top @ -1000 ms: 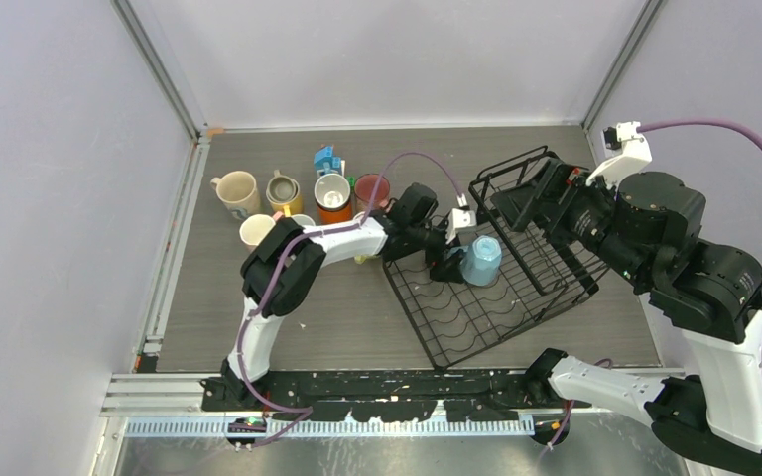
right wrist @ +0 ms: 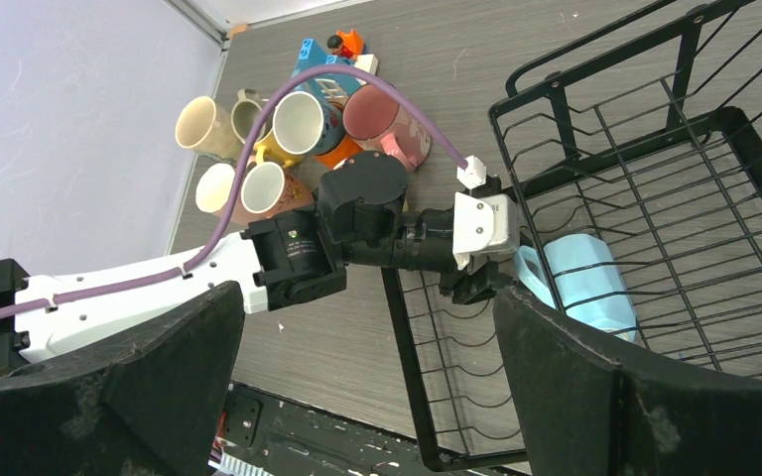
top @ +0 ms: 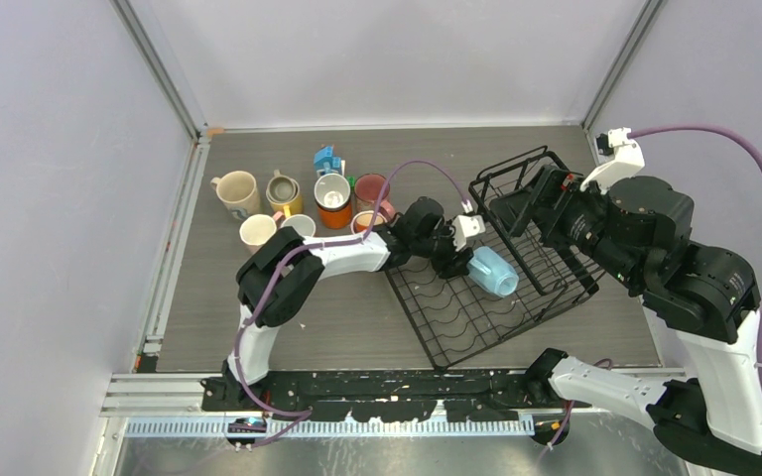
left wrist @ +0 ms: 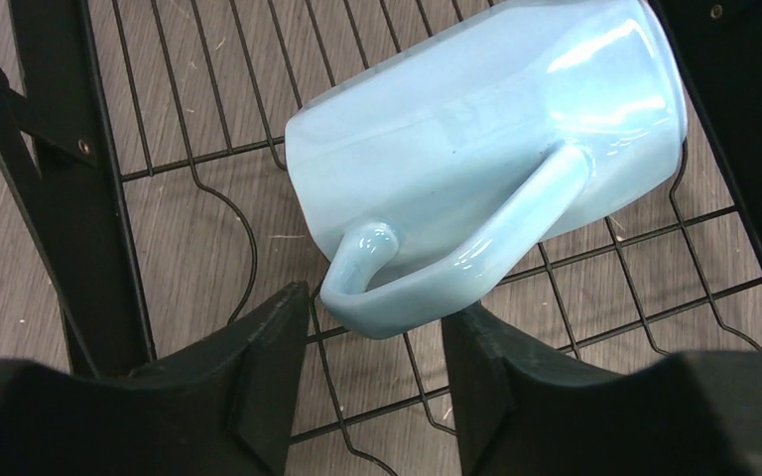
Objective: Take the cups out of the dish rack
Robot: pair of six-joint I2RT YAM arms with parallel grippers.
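A light blue cup point(top: 494, 272) lies tipped on its side in the black wire dish rack point(top: 453, 337). In the left wrist view the cup point(left wrist: 476, 119) has its handle point(left wrist: 476, 258) toward me, with the handle's lower corner at the gap between my left fingers. My left gripper point(top: 453, 266) is part open, with room showing on both sides of the handle. Over the rack's far right part, my right gripper point(top: 506, 210) hangs open and empty; its fingers point(right wrist: 566, 367) stand wide apart in its own view.
Several cups, among them a cream mug point(top: 237, 193) and a reddish cup point(top: 371, 188), stand grouped at the back left beside a blue toy block point(top: 326, 160). The rack's raised tier point(right wrist: 655, 149) rises right of the blue cup. Bare table lies front left.
The blue cup has gone from standing upside down to lying on its side, shifting slightly right. My left gripper has moved a little right with it. The right arm has barely moved.
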